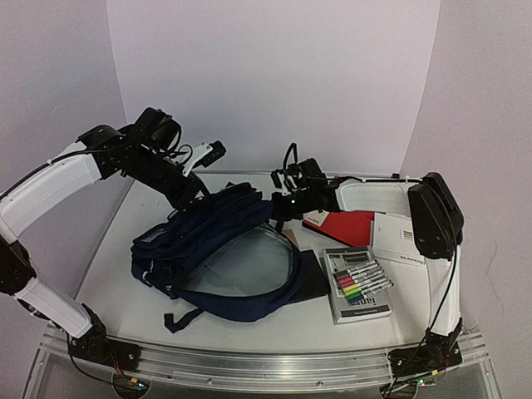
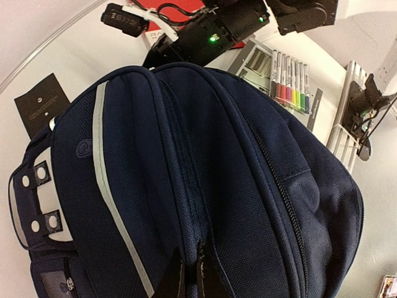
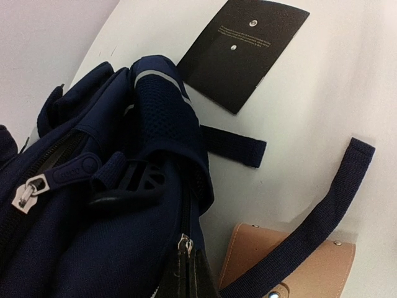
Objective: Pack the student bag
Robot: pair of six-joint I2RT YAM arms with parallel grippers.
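Observation:
The navy backpack point(image 1: 204, 220) lies tilted back on the left half of the table. Its pale lined inside point(image 1: 241, 264) shows through the wide opening facing the front. At its top rear edge, my left gripper point(image 1: 202, 193) is shut on the fabric; the left wrist view has its fingertips over a seam at the bottom. My right gripper point(image 1: 278, 208) is at the bag's right end, fingers shut at a small metal zipper pull point(image 3: 186, 242). A pack of coloured markers point(image 1: 362, 281) rests on a grey box point(image 1: 362, 312).
Partly under the bag lies a black notebook point(image 1: 314, 281). A red folder point(image 1: 349, 227) and a white box point(image 1: 397, 237) are at the right rear. Behind the bag are a black booklet point(image 3: 242, 56) and a tan case point(image 3: 316, 267) crossed by a strap. The front left is clear.

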